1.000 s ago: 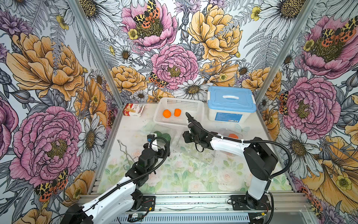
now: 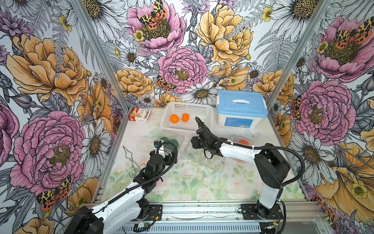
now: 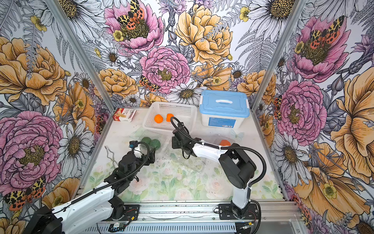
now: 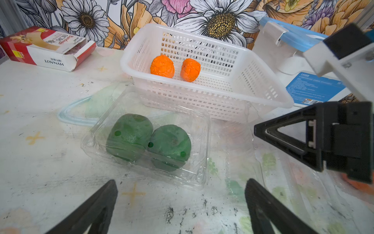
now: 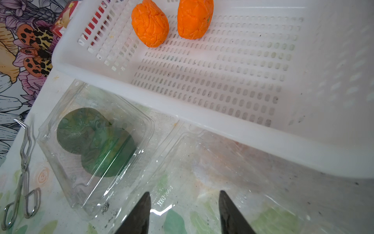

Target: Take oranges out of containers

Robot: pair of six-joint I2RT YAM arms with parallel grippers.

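Note:
Two creased oranges [image 5: 150,27] [image 4: 189,69] sit in the white perforated basket [image 5: 183,117] at the back. My right gripper hangs over an empty clear container beside the basket's front edge, fingertips apart with nothing visible between. My left gripper is open, facing a clear container [image 4: 205,128] that holds two green round objects [image 4: 169,146]. A partly hidden orange-red object [image 2: 243,142] lies in a clear container on the right.
A red-and-white box [image 2: 139,114] stands back left, a blue-lidded bin [image 2: 241,109] back right. Metal tongs [image 5: 24,163] lie on the left. The front of the table is fairly clear.
My left arm has shifted slightly. The right arm is almost still, and the oranges have not moved.

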